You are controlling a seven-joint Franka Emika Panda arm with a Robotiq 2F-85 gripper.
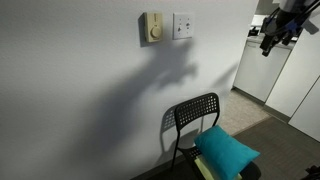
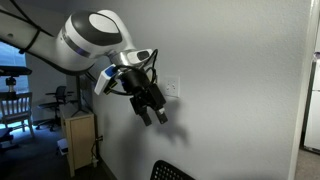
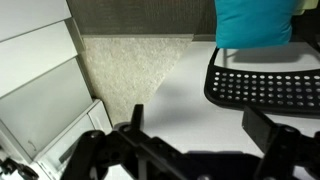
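Observation:
My gripper [image 1: 277, 46] is at the upper right in exterior view 1, in the air, to the right of the wall fittings. In exterior view 2 it points downward beside the wall, clear of everything. Two fingers [image 3: 258, 126] stand wide apart in the wrist view, with nothing between them. A cream-coloured dial box [image 1: 154, 27] is mounted on the white wall, left of a white switch plate [image 1: 183, 25]. Lower down, a teal cushion [image 1: 226, 153] leans on the seat of a black chair [image 1: 196, 107].
White cabinets [image 1: 293, 78] stand at the far right. Another chair [image 2: 14, 105] and a wooden cabinet [image 2: 79, 140] are in the room behind. The air between my gripper and the wall fittings is free.

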